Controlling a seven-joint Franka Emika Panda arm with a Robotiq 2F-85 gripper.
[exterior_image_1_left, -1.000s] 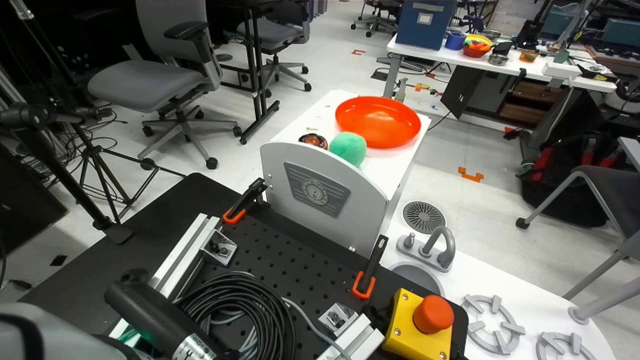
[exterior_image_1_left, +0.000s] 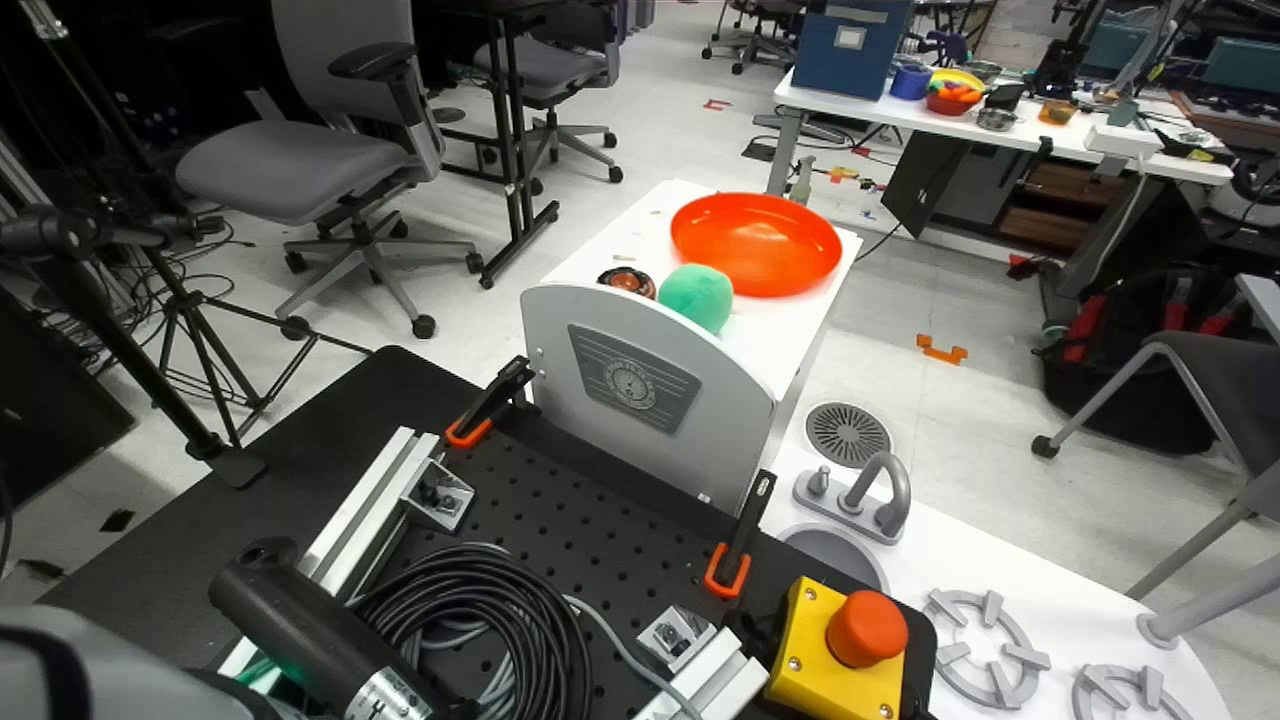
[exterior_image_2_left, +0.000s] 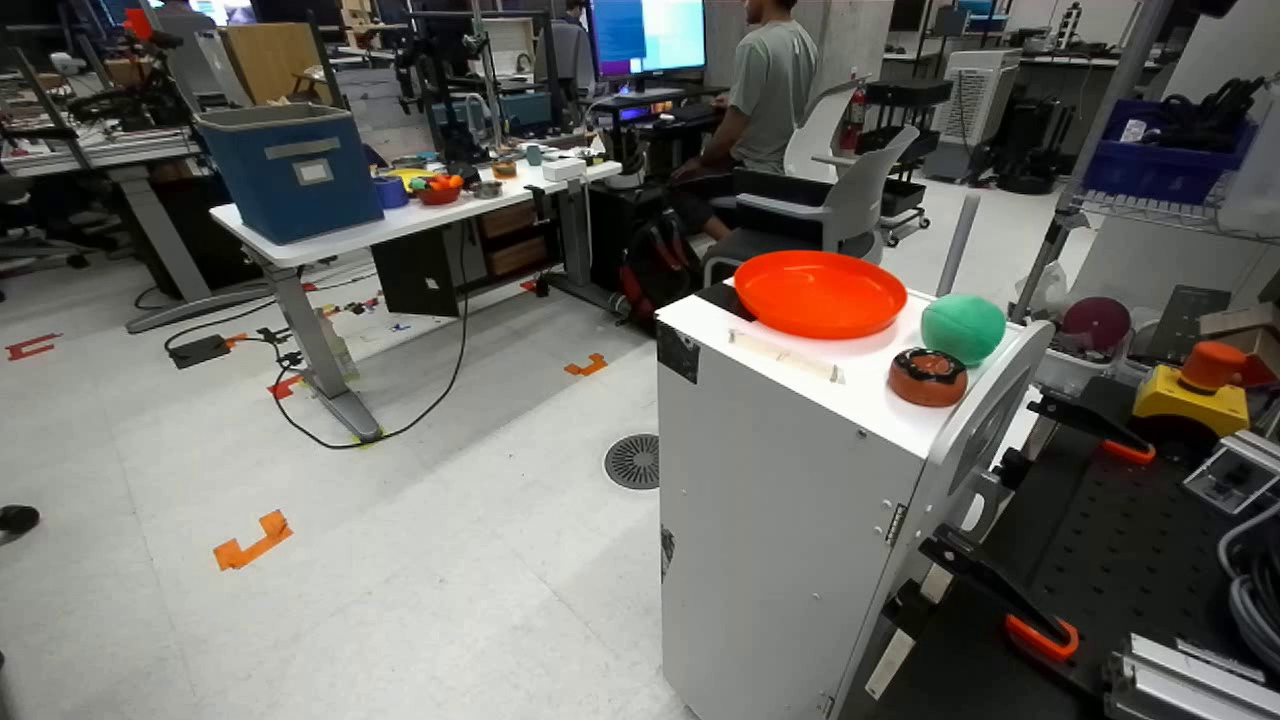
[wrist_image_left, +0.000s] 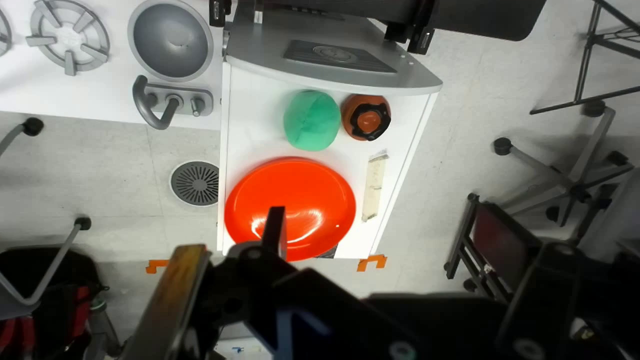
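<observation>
A round green object (wrist_image_left: 312, 120) rests on a white cabinet top (wrist_image_left: 252, 114), right behind the grey upright panel. Close beside it sits a brown item with a black-patterned top (wrist_image_left: 367, 118). The shallow orange plate (exterior_image_2_left: 819, 294) occupies the other end of the same surface and looks empty. My gripper is open, its fingers (wrist_image_left: 274, 229) spread at the bottom of the wrist view with nothing between them. It appears well above the surface, one finger overlapping the plate's edge in that view. Neither exterior view includes the gripper.
The grey panel (exterior_image_1_left: 642, 390) rises between the black pegboard table and the cabinet top. Clamps (exterior_image_1_left: 740, 540) and a yellow emergency-stop box (exterior_image_1_left: 836, 648) stand along the table. A toy sink (wrist_image_left: 171, 41) with a faucet adjoins the cabinet. White surface shows around the objects.
</observation>
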